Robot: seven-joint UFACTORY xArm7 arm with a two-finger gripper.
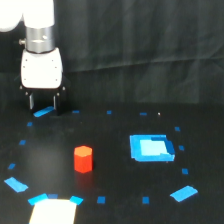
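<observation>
A red block (83,159) rests by itself on the black table, left of the middle of the camera view. My gripper (43,101) hangs at the upper left, pointing down, behind and to the left of the block and well apart from it. Its two thin dark fingers stand wide of each other, with only a strip of blue tape seen in the gap. To the right of the block lies a blue square tray (135,149) with a white patch inside.
Small blue tape marks (145,200) are scattered over the table. A larger blue strip (184,193) lies at the front right. At the lower left edge is a pale flat square (53,212). A black curtain (140,55) closes off the back. Between block and tray the table is clear.
</observation>
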